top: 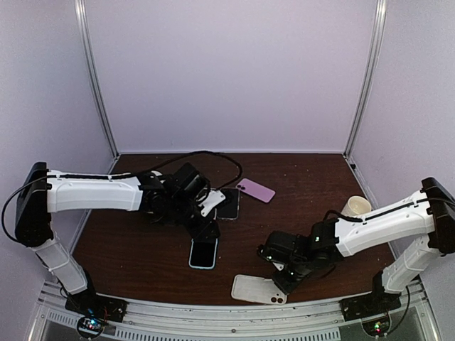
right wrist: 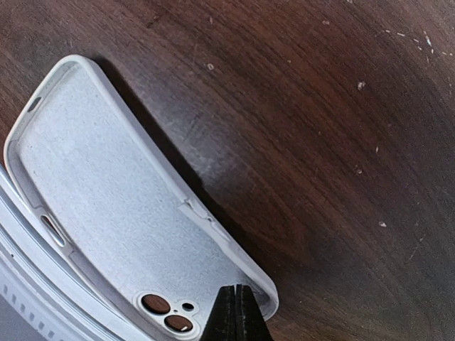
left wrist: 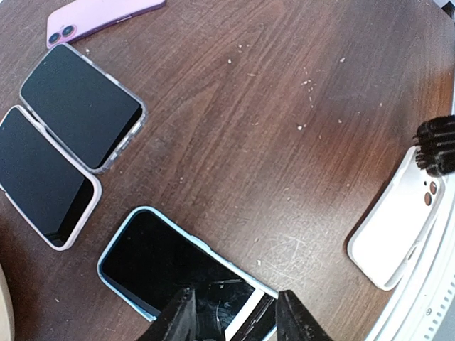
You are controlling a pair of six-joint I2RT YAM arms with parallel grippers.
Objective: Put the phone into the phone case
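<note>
The empty white phone case (top: 252, 289) lies open side up at the table's front edge; its camera-hole end (right wrist: 167, 312) is nearest my right gripper. That gripper is shut with nothing between its fingers, its tips over the case's corner; contact cannot be told. Several phones lie about: a black-screened one in a light blue case (left wrist: 170, 259), one with a pinkish-white rim (left wrist: 43, 181), one in a clear case (left wrist: 82, 103), and a purple one (top: 256, 190) face down. My left gripper stands open above the light blue case's near end, holding nothing.
A cream cup (top: 357, 206) stands at the right, behind the right forearm. A pale bowl's rim (left wrist: 6, 305) shows at the left wrist view's edge. A metal rail (right wrist: 50, 270) runs beside the white case. The table's back right is clear.
</note>
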